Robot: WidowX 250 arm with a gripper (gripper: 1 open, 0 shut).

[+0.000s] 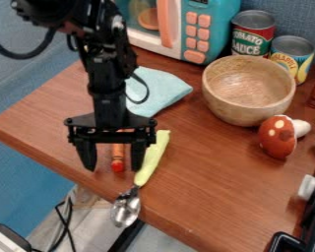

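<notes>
The black gripper (pixel 113 156) hangs low over the front left of the wooden table, its two fingers apart, one each side of an orange-red stick-like object (pixel 118 162). Whether the fingers touch it is unclear. Just right of the gripper lies a spoon with a pale yellow handle (pixel 154 154), its metal bowl (pixel 126 210) at the table's front edge.
A light blue cloth (pixel 164 91) lies behind the gripper. A wooden bowl (pixel 248 91), two cans (pixel 252 34), a toy microwave (pixel 197 30) and a red mushroom-like toy (pixel 278 138) stand to the right and back. A black appliance (pixel 299 231) is at the right edge.
</notes>
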